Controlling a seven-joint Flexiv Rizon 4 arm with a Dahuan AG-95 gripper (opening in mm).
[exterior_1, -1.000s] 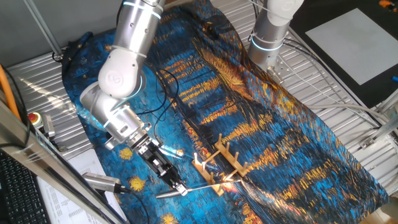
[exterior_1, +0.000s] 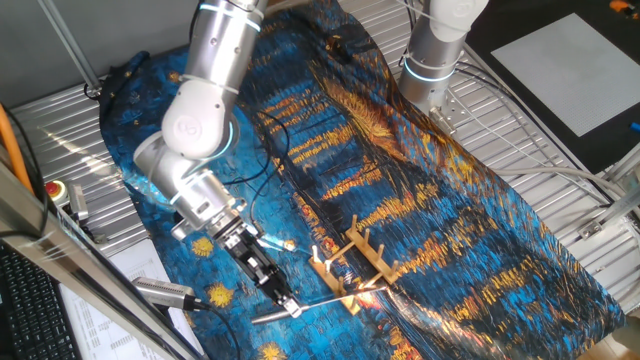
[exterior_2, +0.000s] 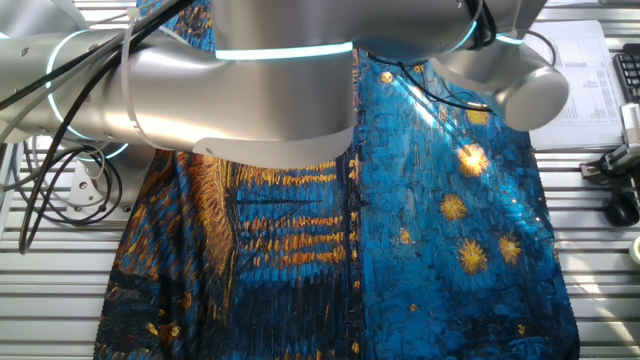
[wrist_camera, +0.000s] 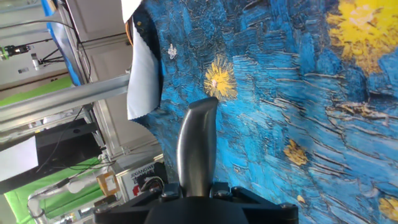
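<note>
A knife with a smooth metal handle (exterior_1: 268, 318) is held in my gripper (exterior_1: 290, 306), whose fingers are shut on it. In exterior view 1 the handle sticks out to the left of the fingertips, and the thin blade (exterior_1: 328, 299) runs right to the wooden rack (exterior_1: 384, 268). The rack has upright pegs and sits on the patterned cloth. The blade overlaps the rack's near end; whether they touch, I cannot tell. In the wrist view the knife handle (wrist_camera: 197, 146) rises from between the black fingers; the blade is hidden. Exterior view 2 shows neither gripper nor knife.
A blue and gold painted cloth (exterior_2: 440, 290) covers the table, with folds on its right side. The base of my own arm (exterior_1: 432, 65) stands at the back. Near the left edge lie a grey device (exterior_1: 163, 292) with a cable and a black keyboard (exterior_1: 35, 310).
The handle's outer end has dropped slightly in exterior view 1, so the knife lies at a slightly different angle. My arm has shifted only a little; the rack has stayed put.
</note>
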